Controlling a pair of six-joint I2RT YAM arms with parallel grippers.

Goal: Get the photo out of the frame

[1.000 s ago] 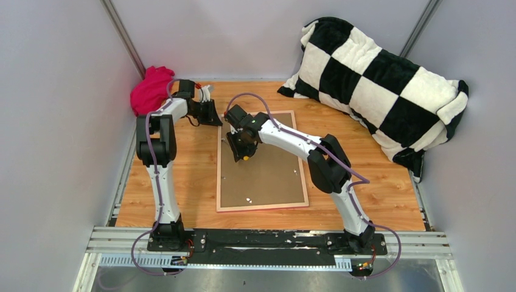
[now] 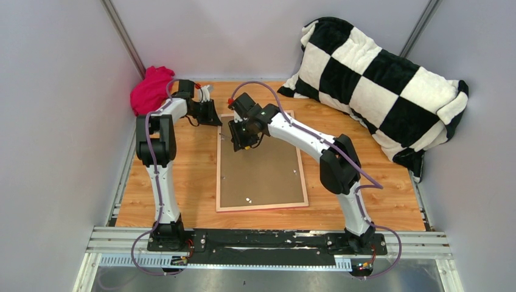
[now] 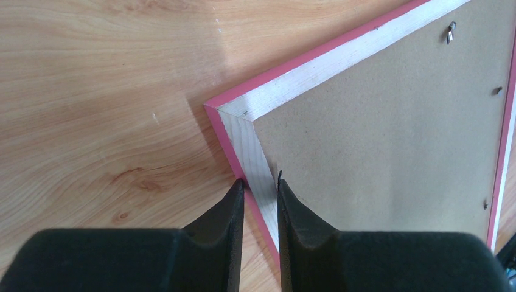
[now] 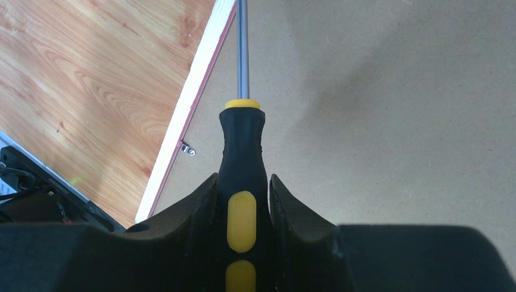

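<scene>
The picture frame lies back up on the table, with brown backing and small metal tabs along its edges. My left gripper is shut on the frame's pink-and-white edge near a corner. My right gripper is shut on the black and yellow handle of a screwdriver, held over the backing; its steel shaft runs out of the right wrist view, so the tip is hidden there. A metal tab sits at the frame's edge beside it.
A checkered pillow lies at the back right and a red cloth at the back left. Bare table shows right and left of the frame.
My right gripper, with the screwdriver, has moved slightly toward the back of the table, and its forearm has shifted a little right. The left arm and the frame look unchanged.
</scene>
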